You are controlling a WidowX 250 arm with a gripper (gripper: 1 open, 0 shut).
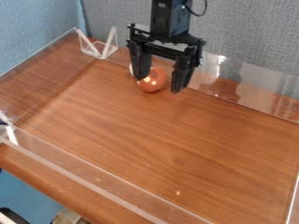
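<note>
My black gripper [160,77] hangs open at the back middle of the wooden surface, its two fingers spread wide and pointing down. An orange round object [152,80] with shiny highlights sits on the surface between and behind the fingers, partly hidden by the left one. I cannot tell whether either finger touches it.
The wooden tray floor [176,157] is otherwise clear, edged by low transparent walls. A white wire-like frame [98,50] stands at the back left corner. A grey textured wall [251,31] rises behind, with a blue panel at the left.
</note>
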